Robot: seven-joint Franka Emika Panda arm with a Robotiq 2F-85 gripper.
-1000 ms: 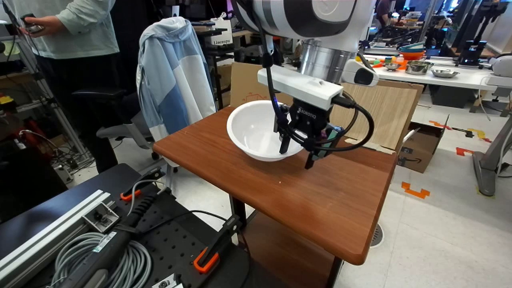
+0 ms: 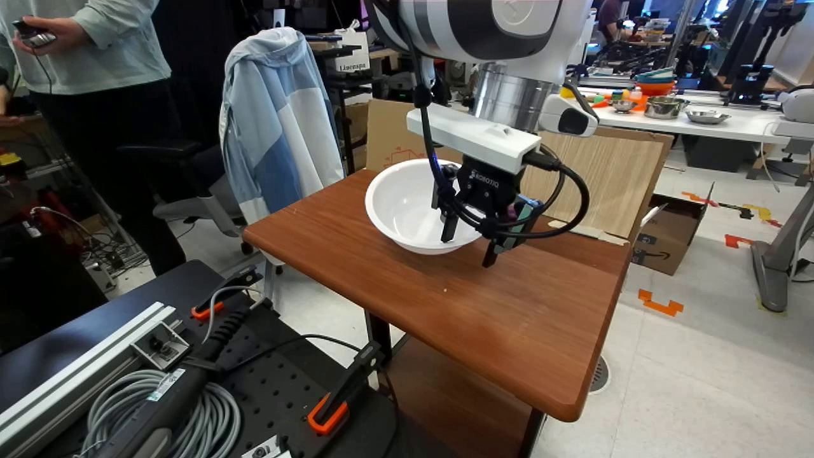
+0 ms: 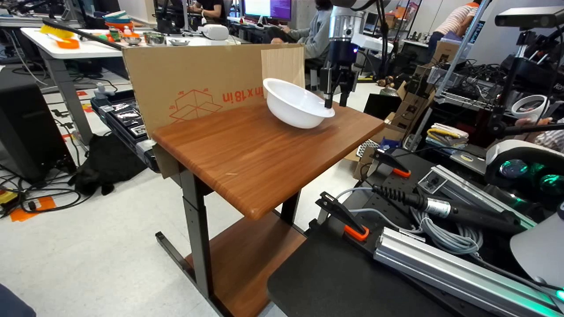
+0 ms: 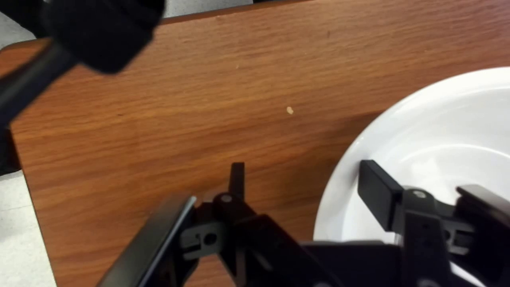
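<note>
A large white bowl (image 2: 404,202) rests tilted on the brown wooden table (image 2: 488,328), its mouth leaning toward the table's front in exterior view 1. My gripper (image 2: 469,248) is open over the bowl's rim. In the wrist view one fingertip (image 4: 380,191) is inside the bowl (image 4: 454,114), against or close to its wall; whether it touches I cannot tell. The other fingertip (image 4: 237,179) stands outside, over bare wood. Exterior view 2 has the gripper (image 3: 336,100) at the edge of the bowl (image 3: 296,103). Part of the rim is hidden behind the gripper.
Cardboard (image 3: 211,79) and a light wooden panel (image 2: 587,179) stand along the table's back edge. In front is a black bench (image 2: 290,404) with clamps and coiled cable. The table's near side is clear.
The bowl has shifted slightly to the right and its tilt looks a little different. My gripper has moved slightly left in exterior view 1. The person at the back left has moved left.
</note>
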